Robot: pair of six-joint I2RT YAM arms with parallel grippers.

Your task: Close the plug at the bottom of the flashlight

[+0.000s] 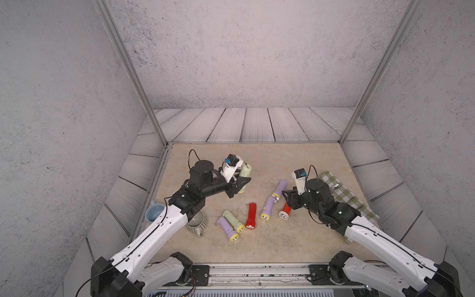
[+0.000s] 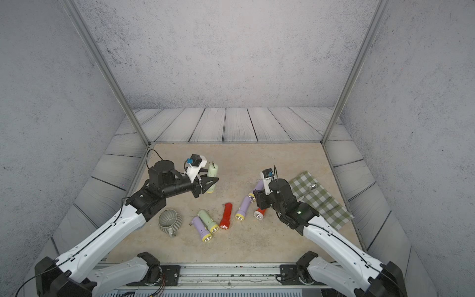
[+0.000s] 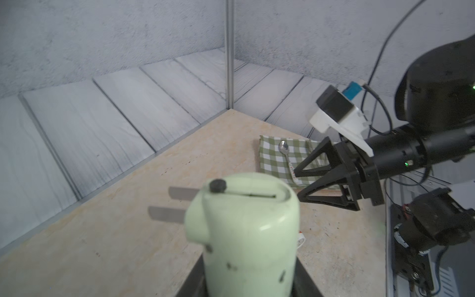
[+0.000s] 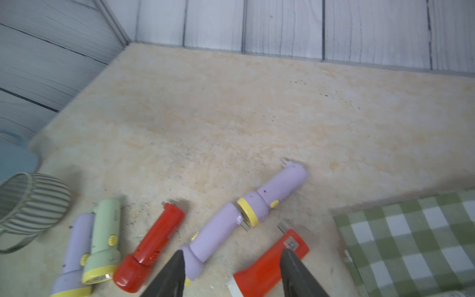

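My left gripper (image 2: 202,180) is shut on a pale green flashlight (image 2: 212,170), held upright above the table. In the left wrist view its end (image 3: 247,198) faces up, with a small dark tab and a slot on top. My right gripper (image 2: 261,198), part open with nothing seen between its fingers, hangs over the middle right, near a red flashlight (image 4: 267,264) and two purple flashlights (image 4: 217,227). Another red flashlight (image 1: 251,215) lies at the centre, and a green one (image 1: 233,221) beside a purple one (image 1: 226,227) at front left.
A ribbed grey mug (image 2: 170,220) and a blue cup (image 1: 154,212) stand at the left. A checked cloth (image 2: 321,203) with a spoon (image 3: 287,153) lies at the right. The back of the table (image 1: 277,158) is clear.
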